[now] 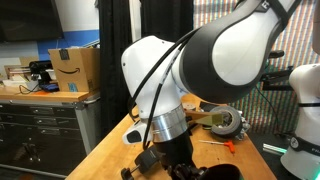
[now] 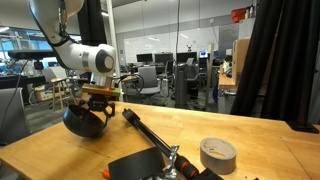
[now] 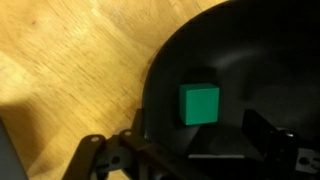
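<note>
A green block (image 3: 199,104) lies inside a black bowl (image 3: 185,60) in the wrist view. My gripper is open over the bowl, its two fingers wide apart, with the block seen in the gap beyond them. The left finger (image 3: 115,155) overlaps the bowl's rim and the right finger (image 3: 280,145) shows against its dark inside. In exterior view 2 the bowl (image 2: 84,122) looks tilted below the arm. Whether a finger touches the bowl cannot be told. In exterior view 1 the bowl (image 1: 222,173) is cut off by the bottom edge.
A roll of tape (image 2: 217,155) stands on the wooden table (image 2: 230,128), near a black tray (image 2: 137,164) and a long black bar (image 2: 150,132). A red-handled tool (image 1: 218,143) lies by the arm. Bare tabletop shows at the table's far side.
</note>
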